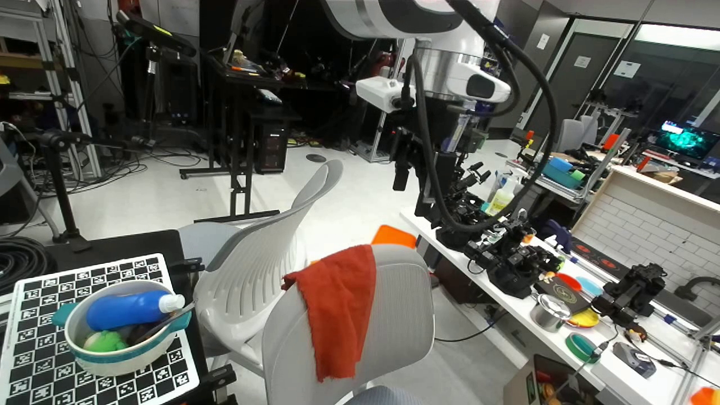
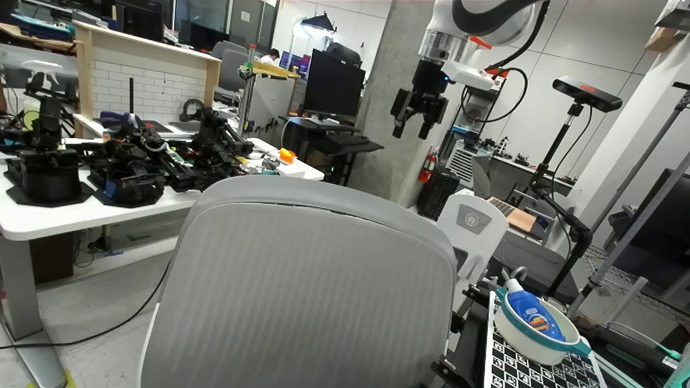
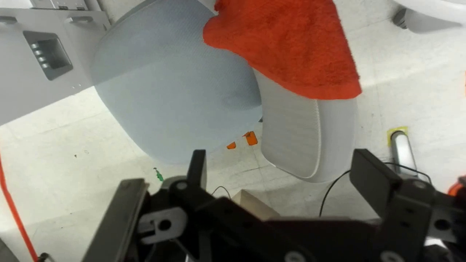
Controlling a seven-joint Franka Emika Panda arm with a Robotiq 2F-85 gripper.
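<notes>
A red-orange towel point(image 1: 341, 310) hangs draped over the top of the grey chair's backrest point(image 1: 405, 304), most of it on the side facing exterior view 1. From the wrist view the towel point(image 3: 292, 43) lies across one part of the backrest's top edge point(image 3: 292, 131), below and apart from my fingers. My gripper point(image 2: 412, 132) is up in the air above the chair, its two fingers spread with nothing between them. In exterior view 2 the grey backrest point(image 2: 304, 291) fills the middle and no towel shows on it.
A white pot with teal handles point(image 1: 108, 361) holds a blue bottle point(image 1: 128, 310) on a checkered board at the left. Another light chair point(image 1: 263, 263) stands beside the grey one. A crowded white table point(image 1: 472, 270) is on the right. The air around my gripper is clear.
</notes>
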